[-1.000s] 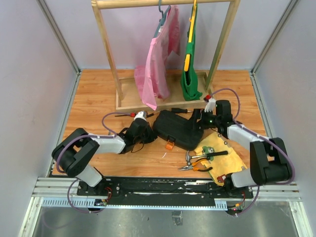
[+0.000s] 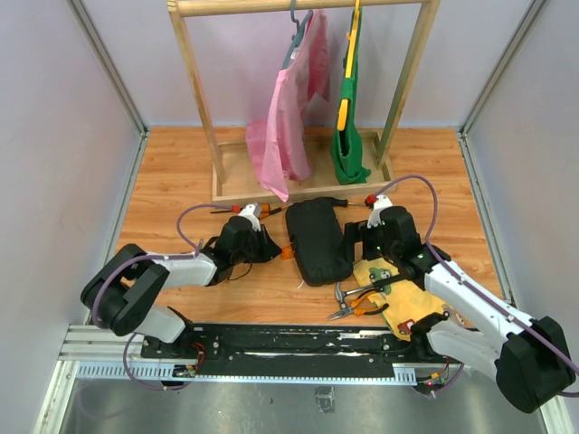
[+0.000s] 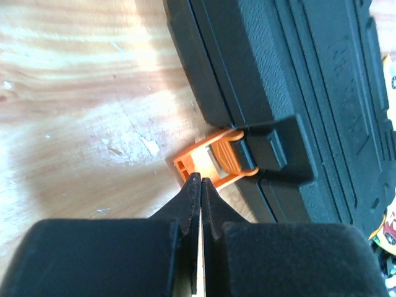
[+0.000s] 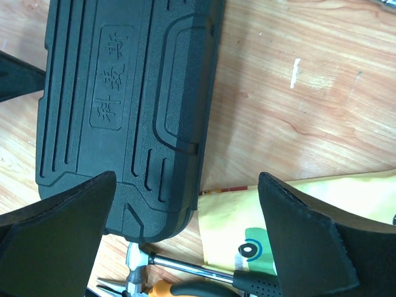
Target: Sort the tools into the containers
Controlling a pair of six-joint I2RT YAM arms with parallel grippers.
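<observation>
The black tool case [image 2: 317,240] lies closed in the middle of the table, its long side turned toward my left arm. An orange latch [image 3: 201,162] on that side stands out from the case. My left gripper is shut just by this latch, with nothing visible between its fingers. At the case's right side my right gripper [image 2: 355,237] stands open, its fingers apart with part of the case showing between them in the right wrist view. A hammer [image 4: 185,267] and orange-handled pliers [image 2: 360,310] lie near the case's front right corner.
A yellow cloth [image 2: 412,303] lies under the tools at the right. Screwdrivers [image 2: 342,202] lie behind the case, near a wooden rack [image 2: 231,195] with pink and green garments. Bare table [image 2: 262,303] stretches to the front left.
The case has turned from slanting to nearly lengthwise, its latch now facing left. My left gripper is now closer to the latch. The right gripper shifted to the front and slightly up.
</observation>
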